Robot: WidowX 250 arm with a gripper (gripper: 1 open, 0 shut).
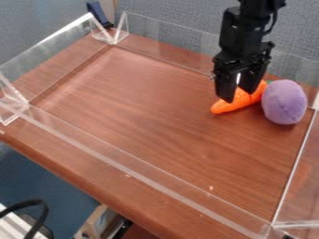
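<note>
My black gripper (238, 86) hangs from the top of the view at the back right, just over an orange carrot-shaped object (230, 105) lying on the wooden surface. Its fingers stand apart around the upper part of the orange object; whether they touch it cannot be told. A round purple object (284, 105) lies right beside it, to the right.
Clear plastic walls (112, 177) edge the wooden surface (137, 121), whose left and middle are bare. A black cable (30, 205) and a dark blue item (97, 12) lie outside the walls.
</note>
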